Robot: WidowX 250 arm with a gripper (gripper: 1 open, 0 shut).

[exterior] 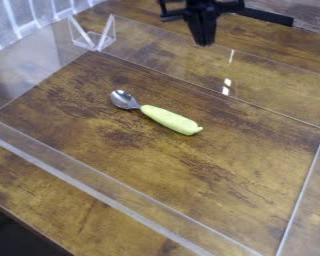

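Note:
A spoon (125, 100) with a silver bowl lies on the wooden surface inside a clear-walled tray, beside or touching a pale yellow-green elongated object (170, 120), which may be its handle or a vegetable. The black gripper (203, 38) is at the top edge of the view, above and behind the tray, mostly cut off and blurred; whether it is open or shut is not clear.
The clear tray's low walls (83, 166) surround the spoon, with bare wood around it. A white railing (16, 20) stands at the upper left, and a dark bar (263, 16) lies at the back.

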